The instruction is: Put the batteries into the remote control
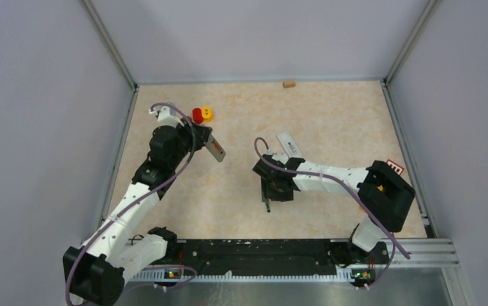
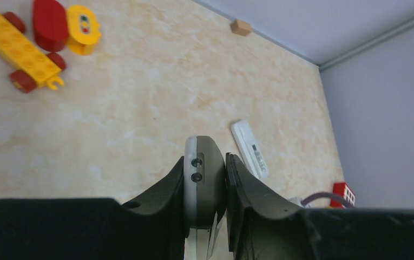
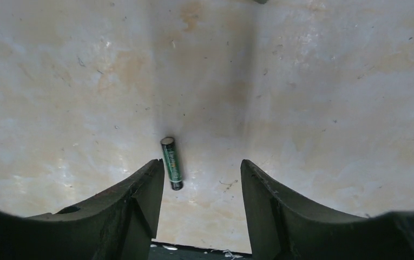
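Note:
The grey remote [image 1: 215, 149] hangs in my left gripper [image 1: 208, 136], its opened back showing an orange battery; in the left wrist view its end [image 2: 204, 184] stands upright between the fingers. A green-and-black battery [image 3: 171, 162] lies on the table under my right gripper, beside the left finger's tip. That gripper is open, nothing between its fingers.
A white remote-shaped piece [image 1: 288, 143] lies at centre right. Red and yellow toys [image 2: 26, 51] stand at the back left, a small wooden block [image 1: 289, 83] at the back edge. The table's middle is mostly clear.

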